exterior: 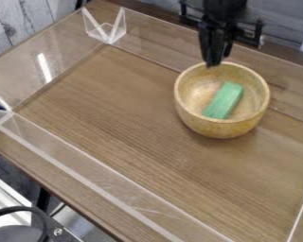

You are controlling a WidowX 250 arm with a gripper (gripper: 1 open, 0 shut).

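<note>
A wooden bowl [192, 95] sits at the right of the table, holding a green block [222, 100] that lies flat inside it, near its middle. My gripper [210, 59] is above the bowl's back rim, blurred and dark, with its narrow tip pointing down; it looks shut, and nothing shows between its fingers.
The wooden table [116, 151] is clear in the middle and front. Clear plastic edges show at the left and upper left. A black cable lies at the bottom left corner.
</note>
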